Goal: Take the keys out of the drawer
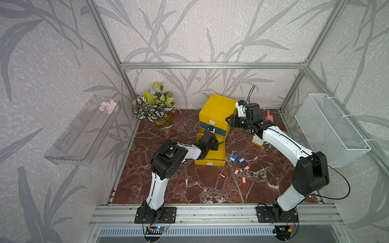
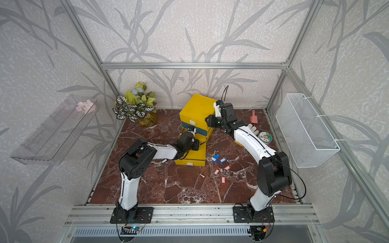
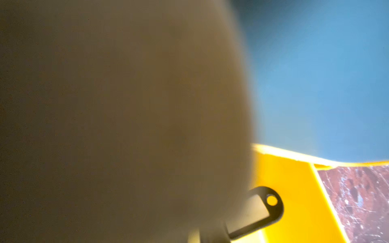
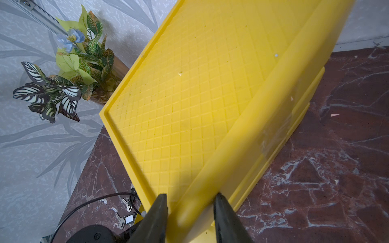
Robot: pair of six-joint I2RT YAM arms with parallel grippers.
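Note:
My left gripper (image 1: 210, 139) reaches down into the pulled-out yellow drawer (image 1: 209, 163) beneath the blue drawer front. In the left wrist view a black key tag (image 3: 274, 208) lies over yellow plastic, partly behind a blurred close shape; whether the fingers grip it is unclear. My right gripper straddles the upper edge of the yellow drawer unit (image 4: 194, 81), fingers on either side of the rim; how tightly is unclear.
Blue and red key tags (image 1: 244, 179) lie on the marble table right of the drawer. A plant (image 1: 152, 105) stands back left, a white mesh basket (image 1: 332, 129) at the right. The front left table is fairly clear.

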